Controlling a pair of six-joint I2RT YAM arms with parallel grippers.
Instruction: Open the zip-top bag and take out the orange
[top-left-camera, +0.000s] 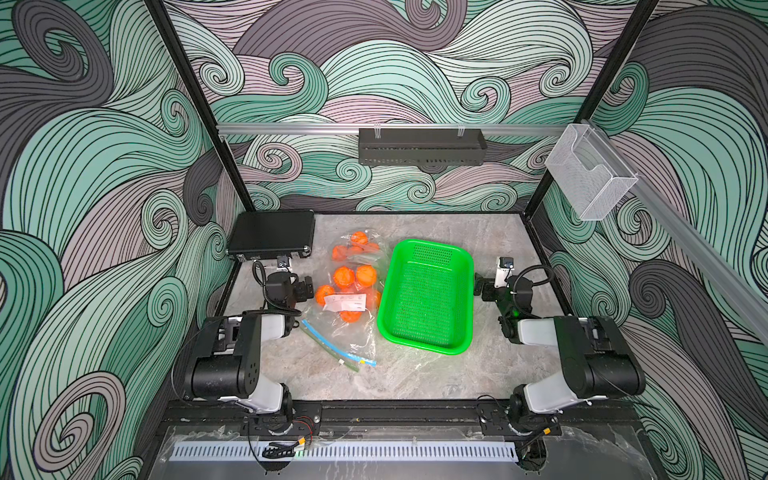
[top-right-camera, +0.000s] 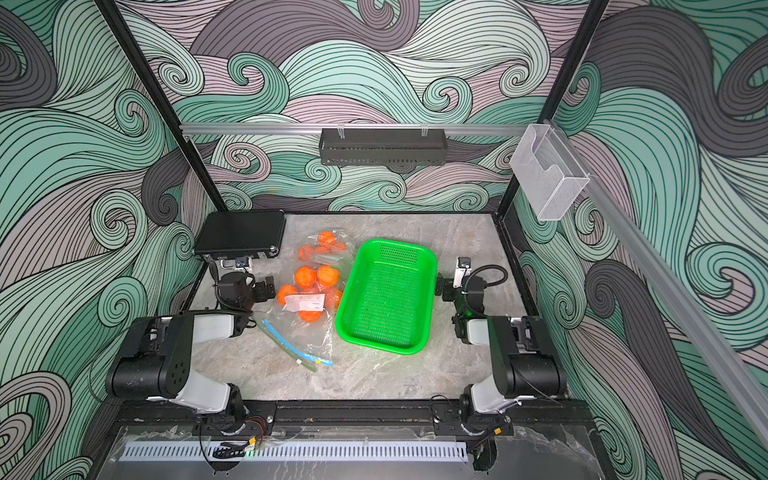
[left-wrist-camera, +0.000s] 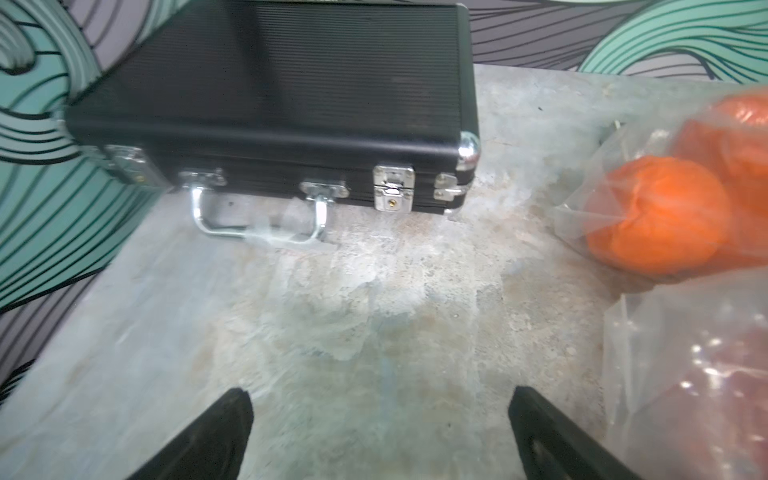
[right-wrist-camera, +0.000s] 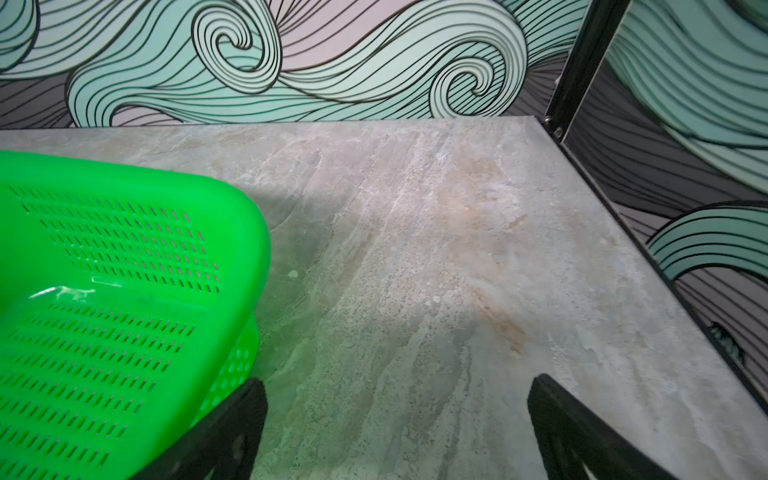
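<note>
A clear bag (top-left-camera: 364, 340) lies flat left of centre in the top left view, with several oranges (top-left-camera: 344, 277) showing through it and a white label on top. Its blue zip strip (top-left-camera: 329, 342) runs slantwise along the near end. Farther back, a second clear bag (top-right-camera: 321, 258) holds more oranges (top-right-camera: 326, 237). My left gripper is open beside the bags on their left, only bare table between its fingers. Right of the green basket, my right gripper also stands open and empty. Whether the zip is parted cannot be made out.
An empty green basket (top-left-camera: 466, 308) stands right of the bags, close to my right gripper. Behind my left gripper lies a black case (left-wrist-camera: 320, 96). The table's far right (right-wrist-camera: 448, 240) and front are clear.
</note>
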